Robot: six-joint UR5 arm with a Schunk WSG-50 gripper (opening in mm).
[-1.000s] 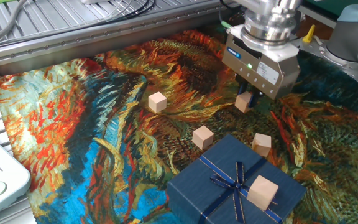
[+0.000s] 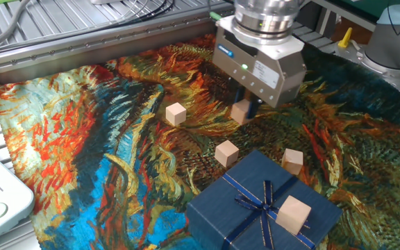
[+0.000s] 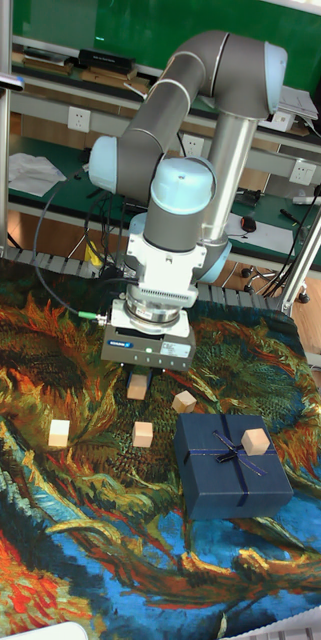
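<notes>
My gripper (image 2: 245,111) is shut on a wooden cube (image 2: 240,112), which sits between its dark fingers. In exterior view 3 the held cube (image 3: 138,386) shows below the gripper body; its height over the cloth is hard to judge. One loose cube (image 2: 176,114) lies on the cloth to the left of the gripper in exterior view 2. A second cube (image 2: 226,153) rests nearer the camera, just off the box's corner. Behind the box stands a third cube (image 2: 293,161). Another cube (image 2: 294,214) sits on top of the blue gift box (image 2: 217,201), beside its ribbon bow (image 2: 267,206).
A cloth printed with a swirling painting (image 2: 68,139) covers the table. A metal rail (image 2: 96,52) runs along the far side, and a white device (image 2: 2,198) stands at the left edge. Much of the cloth's left half is clear.
The gripper has moved to the left in exterior view 2, carrying the held cube with it. The loose cubes and the blue box have stayed where they were.
</notes>
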